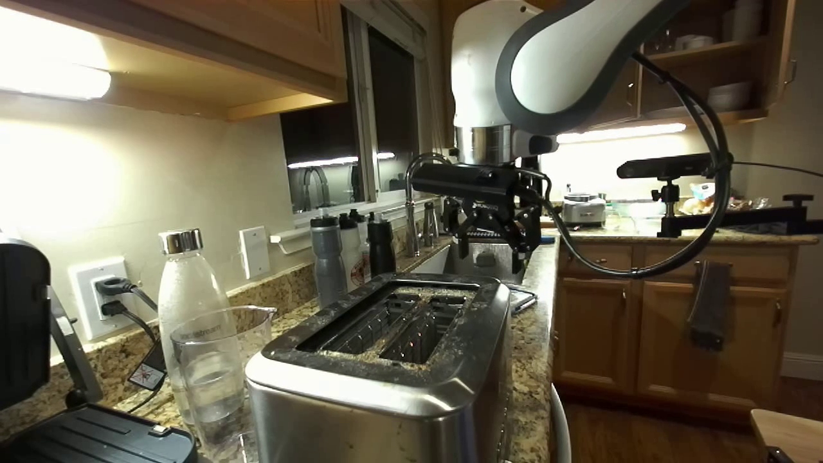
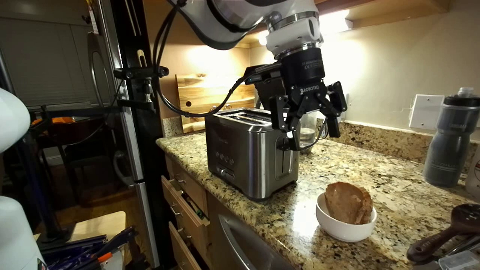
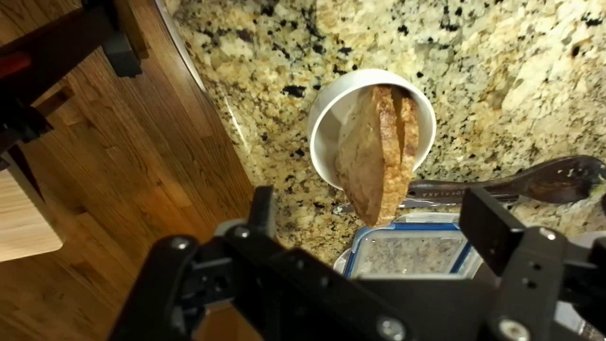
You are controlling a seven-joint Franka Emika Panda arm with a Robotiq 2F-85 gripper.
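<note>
In the wrist view a white bowl (image 3: pixel 326 133) stands on the granite counter with two slices of bread (image 3: pixel 363 159) leaning upright in it, their ends poking over the rim. My gripper is open, its fingers wide apart with nothing held between them. From the second exterior view, the gripper (image 2: pixel 315 137) hangs in the air above the counter, higher than the bowl (image 2: pixel 344 229) and the bread (image 2: pixel 344 202). A steel toaster (image 2: pixel 252 157) stands farther back, its two long slots (image 1: pixel 416 332) facing up and looking empty in the first exterior view.
Beside the bowl lie a dark wooden spoon (image 3: pixel 556 179) and a blue-rimmed clear container (image 3: pixel 409 250). Bottles (image 1: pixel 328 258) line the wall. A clear pitcher (image 1: pixel 208 386) stands close to the toaster. The counter's front edge drops to a wooden floor (image 3: pixel 130 142).
</note>
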